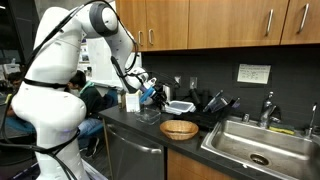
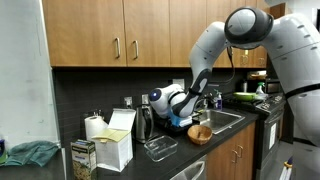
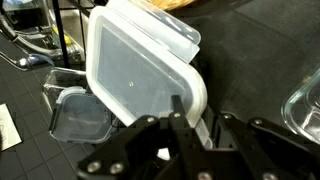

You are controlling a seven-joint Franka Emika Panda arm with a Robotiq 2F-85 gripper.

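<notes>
A clear lid with a white rim fills the middle of the wrist view, tilted across it. At its lower corner my gripper is shut on the lid's edge; the exact contact is partly hidden by the dark fingers. An empty glass container sits on the counter near the gripper, its rim also showing at the wrist view's right edge. In exterior view 2 this glass container is left of the arm's end, too small there to show the grip.
Smaller clear containers lie beyond the lid. A wicker basket stands on the counter right of the glass container, before the sink. A white box and a food carton stand at the left.
</notes>
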